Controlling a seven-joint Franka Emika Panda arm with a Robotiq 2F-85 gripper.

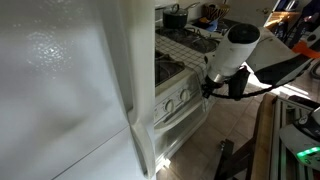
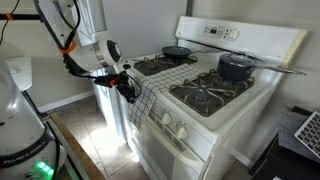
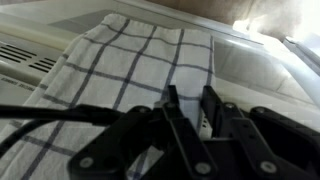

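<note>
A white towel with dark grid lines lies across the stove top between the burners and hangs over the front edge. In the wrist view the towel fills much of the picture. My gripper is at the towel, its two dark fingers slightly apart with cloth showing behind the gap. From outside, the gripper is beside the hanging part of the towel at the stove's front. Whether any fold is between the fingers is hard to tell.
The white stove has a pot on a back burner and a pan farther along. A wooden tabletop stands near the arm's base. Open floor lies between them.
</note>
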